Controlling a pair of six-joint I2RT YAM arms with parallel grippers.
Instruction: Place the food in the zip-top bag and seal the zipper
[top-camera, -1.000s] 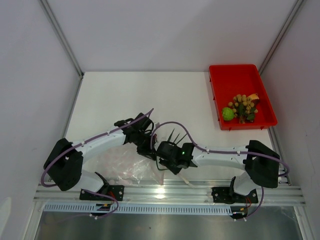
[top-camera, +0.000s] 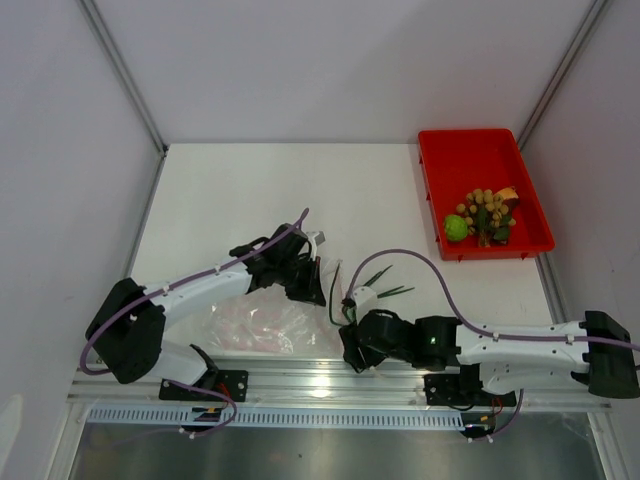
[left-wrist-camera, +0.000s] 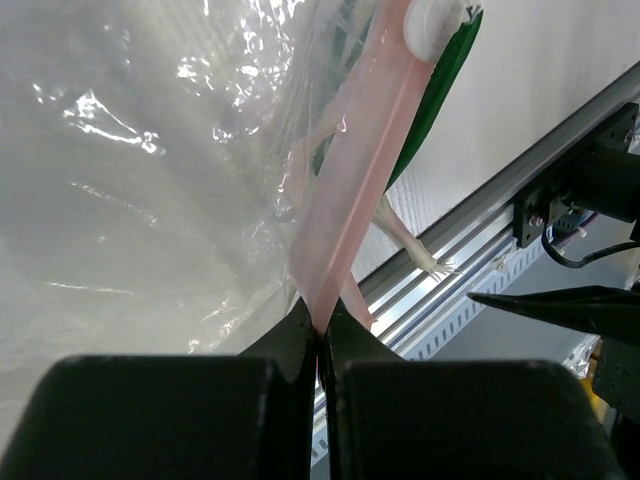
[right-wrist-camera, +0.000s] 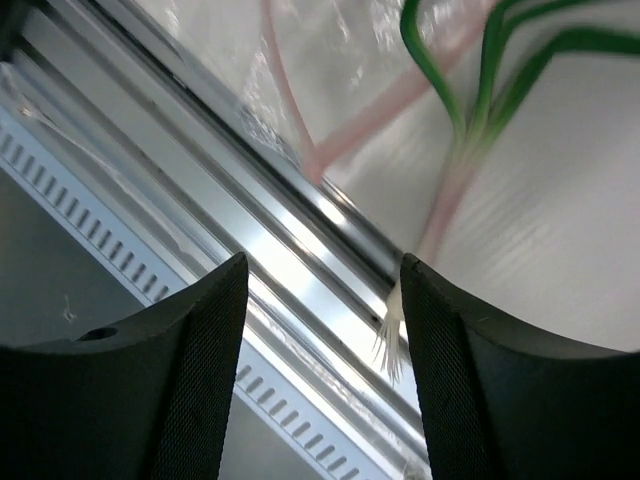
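The clear zip bag (top-camera: 262, 325) lies flat at the table's front left. My left gripper is shut on the bag's thin pink-edged opening (left-wrist-camera: 365, 150). A green onion (right-wrist-camera: 462, 165) lies by that opening, its green leaves (top-camera: 378, 275) spread beyond it and its white root end (left-wrist-camera: 415, 240) towards the front rail. Some green shows through the film; how much lies inside the bag I cannot tell. My right gripper is open above the front rail, the root end partly behind one of its fingers (right-wrist-camera: 435, 310).
In the back right corner stands a red bin (top-camera: 460, 160) holding a green round vegetable (top-camera: 456, 228) and other food pieces (top-camera: 490, 215). A metal rail (top-camera: 310, 380) runs along the front edge. The back and middle of the white table (top-camera: 270, 185) are otherwise clear.
The right gripper has moved away from the left one, towards the front rail, and now covers the onion's root end from above. The left arm has hardly moved.
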